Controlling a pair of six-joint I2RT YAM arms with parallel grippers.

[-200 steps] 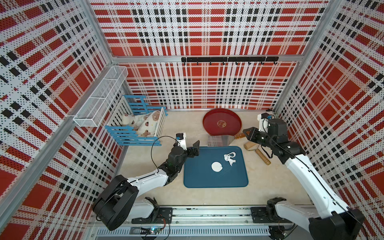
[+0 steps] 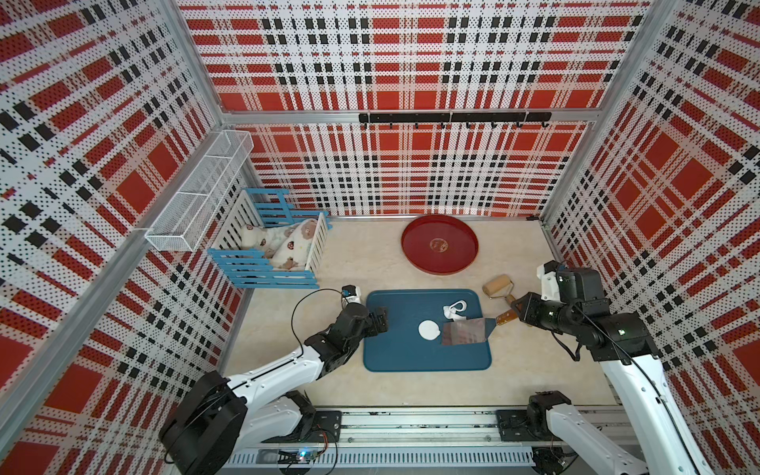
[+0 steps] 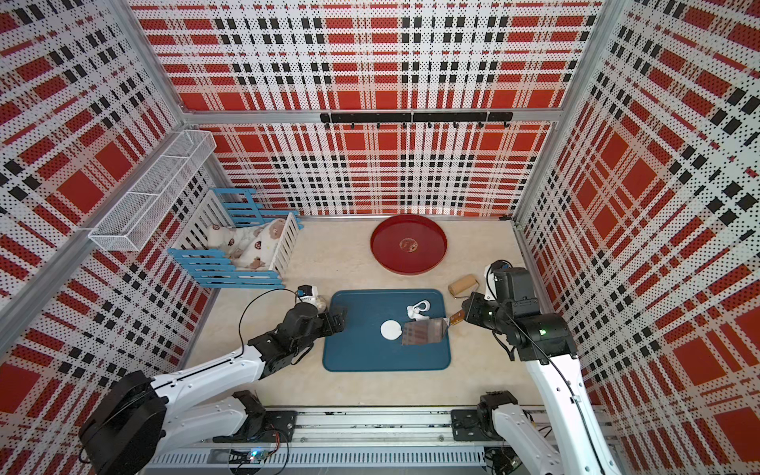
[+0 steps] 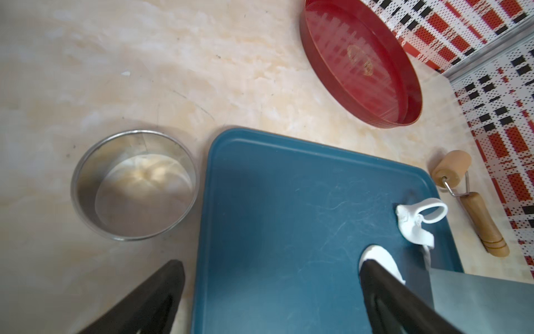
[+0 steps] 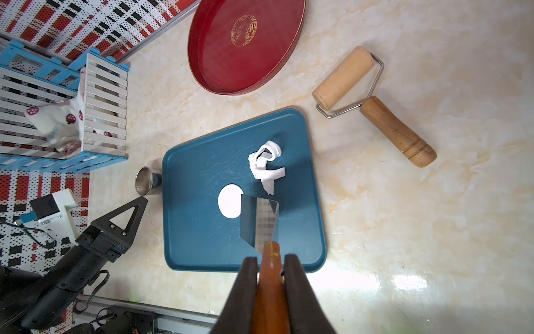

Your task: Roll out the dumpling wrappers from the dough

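On the blue tray [image 2: 403, 356] lies a flat white dough disc [image 5: 229, 201]. Behind and right of it is an irregular white dough scrap [image 5: 266, 167], partly looped. My right gripper is shut on the wooden handle [image 5: 271, 278] of a scraper, whose broad metal blade [image 5: 259, 222] hangs over the tray close to the disc's right side; whether it touches the tray I cannot tell. My left gripper is open above the tray's left edge, nothing between its fingers. A wooden roller [image 5: 345, 78] rests on the table to the right of the tray.
A round metal cutter or cup [image 4: 135, 186] stands just left of the tray, below my left gripper. At the back sits a round red tray [image 2: 439, 245]. A blue and white crib [image 2: 273, 245] occupies the back left. Table right of the tray is largely bare.
The right gripper has brought the scraper from near the red tray forward over the blue tray, beside the dough disc. My left gripper has moved slightly toward the front. Both dough pieces appear unmoved.
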